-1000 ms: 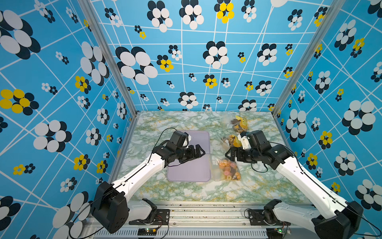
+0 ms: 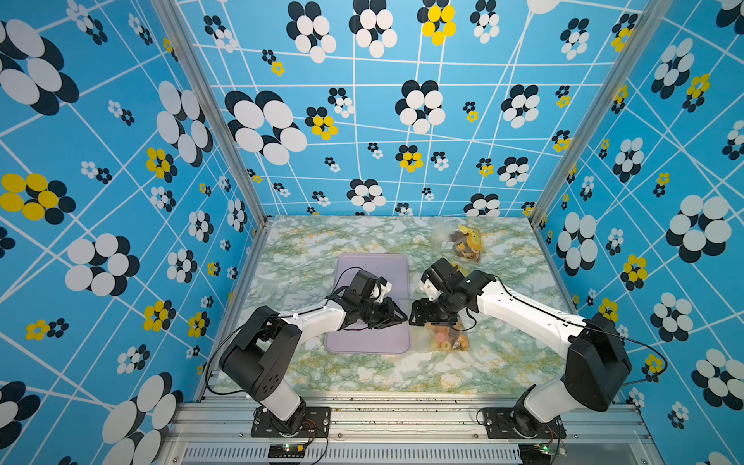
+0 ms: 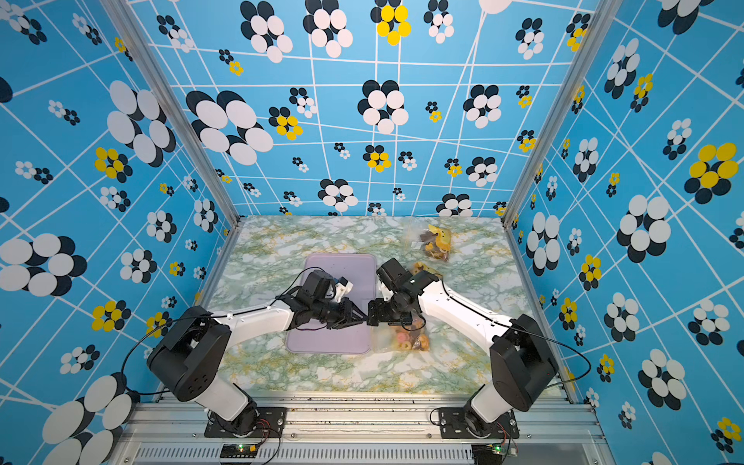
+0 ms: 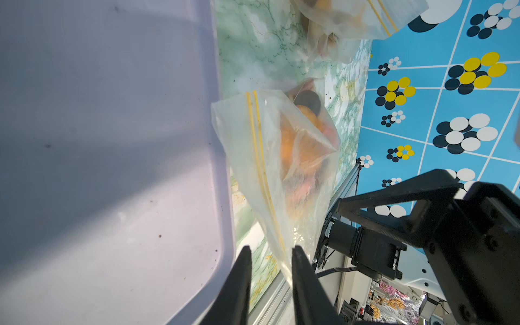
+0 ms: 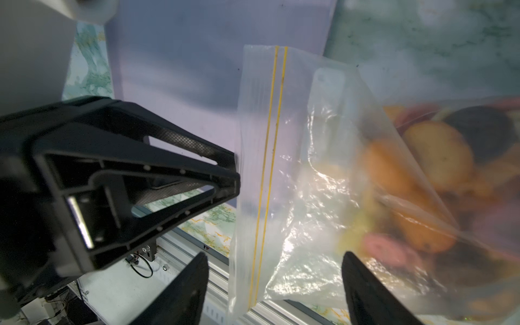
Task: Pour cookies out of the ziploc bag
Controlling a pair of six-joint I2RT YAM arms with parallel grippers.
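A clear ziploc bag of cookies (image 2: 449, 341) lies right of the lilac tray (image 2: 364, 344), its yellow-striped zip edge (image 4: 259, 146) toward the tray. Inside, orange, pink and dark cookies (image 5: 425, 157) show through the plastic. My left gripper is part open over the tray's right side, with no plastic gripped between its fingers. From the right wrist, the left fingertips (image 5: 230, 184) appear beside the zip edge; contact cannot be told. My right gripper is part open above the bag, nothing held.
Another bag (image 2: 467, 242) with yellow and brown contents lies at the back right. A further bag (image 4: 352, 16) is partly hidden by the right arm in the top views. The tray is empty. Both grippers are very close together.
The right gripper has moved left over the near bag, now covering part of it. The left gripper has shifted slightly right and toward the front, narrowing the gap between them.
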